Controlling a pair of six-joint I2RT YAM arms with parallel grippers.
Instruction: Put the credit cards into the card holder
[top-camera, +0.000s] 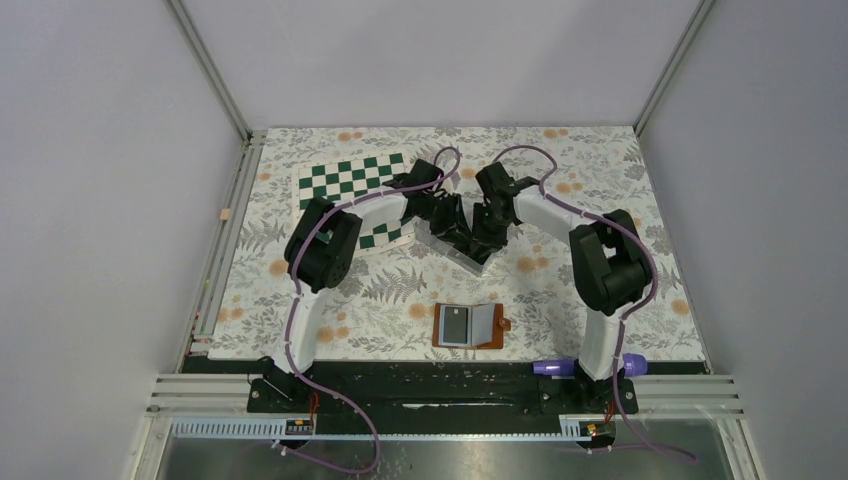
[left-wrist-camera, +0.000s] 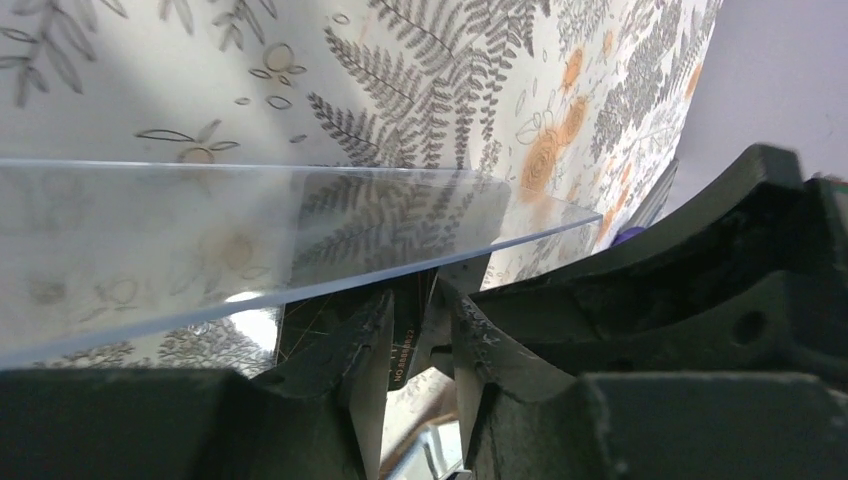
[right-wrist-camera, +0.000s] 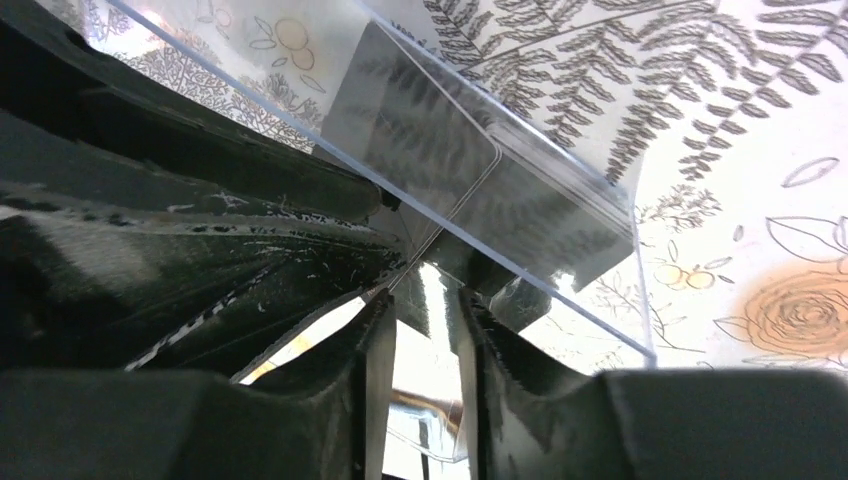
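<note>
Both grippers meet over a clear acrylic tray (top-camera: 465, 258) holding dark cards at the table's middle. My left gripper has its fingers around the edge of a black card (left-wrist-camera: 320, 335), slightly apart; whether it grips is unclear. My right gripper is low at the tray, fingers part open, by dark cards (right-wrist-camera: 560, 220) seen through the clear wall; the other gripper's black fingers reach in from the left. The card holder (top-camera: 455, 325), brown with grey sleeves, lies open near the front edge.
A green-and-white checkered board (top-camera: 335, 180) lies under the left arm. A purple cylinder (top-camera: 555, 368) rests at the front right edge. The floral table is clear at the far right and front left.
</note>
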